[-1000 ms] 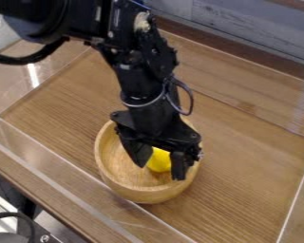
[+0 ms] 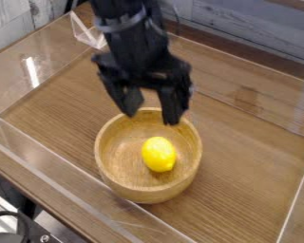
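My black gripper [image 2: 147, 102] is raised over the back of a round tan wooden bowl [image 2: 126, 186], its fingers spread apart, so it is open. In the bowl, right of its centre, lies a yellow oval object [image 2: 159, 154], clear of the gripper and in full view.
The wooden table [image 2: 243, 190] is clear to the right and left of the bowl. A pale wall or edge [image 2: 281, 28] runs along the back right. A black cable [image 2: 9, 218] lies at the front left.
The gripper has moved up and back from inside the bowl, uncovering the yellow object, which now shows fully in the bowl.
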